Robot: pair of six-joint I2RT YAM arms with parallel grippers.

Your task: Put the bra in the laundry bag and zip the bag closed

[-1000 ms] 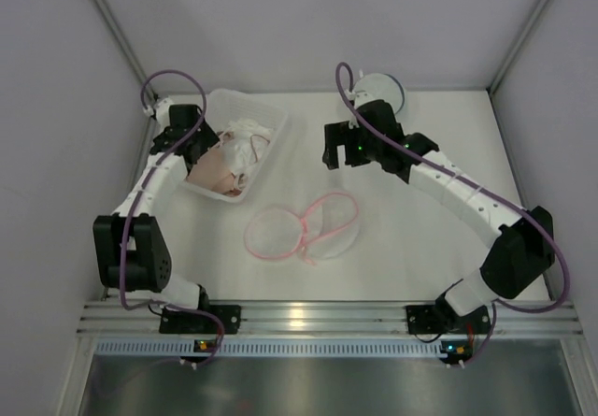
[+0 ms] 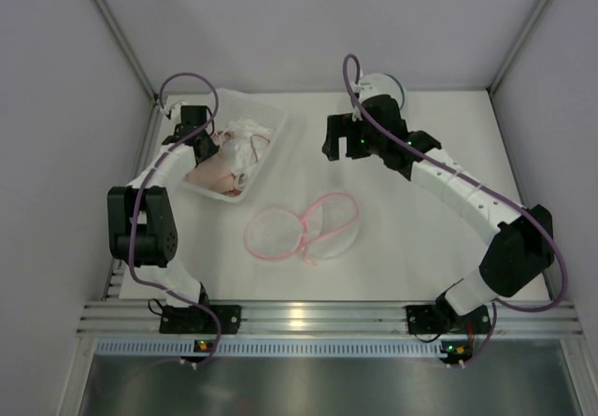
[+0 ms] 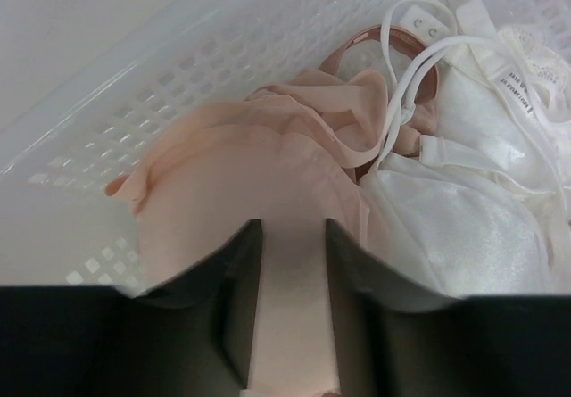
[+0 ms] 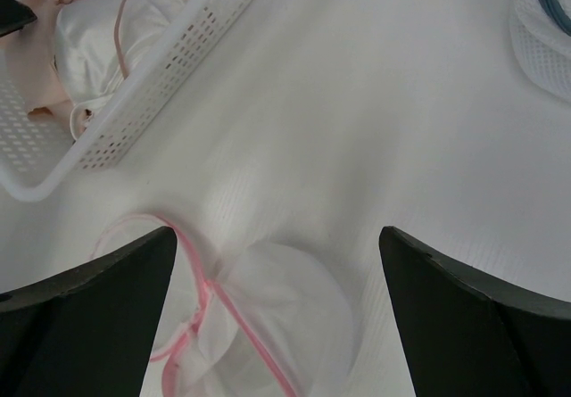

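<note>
A beige bra (image 3: 259, 174) with smooth cups lies bunched in the white basket, against white garments (image 3: 464, 227). Over the beige cup, my left gripper has its fingers apart by a narrow gap, beige fabric showing between and beyond them; whether they touch it, I cannot tell. In the top view this gripper (image 2: 217, 147) is down inside the basket. A sheer white piece with pink trim (image 2: 304, 229), seemingly a laundry bag spread open, rests on the table. Above and behind it, my right gripper is wide open and empty.
The white basket (image 2: 263, 159) stands at the back left, its perforated wall near the left fingers. A round white mesh item with a teal edge (image 4: 544, 53) sits at the back right, partly behind the right arm. Table to the right is otherwise clear.
Over the last second my left arm has reached forward and right, its gripper settling into the basket. The right gripper has shifted slightly. Basket and pink-trimmed piece stay put.
</note>
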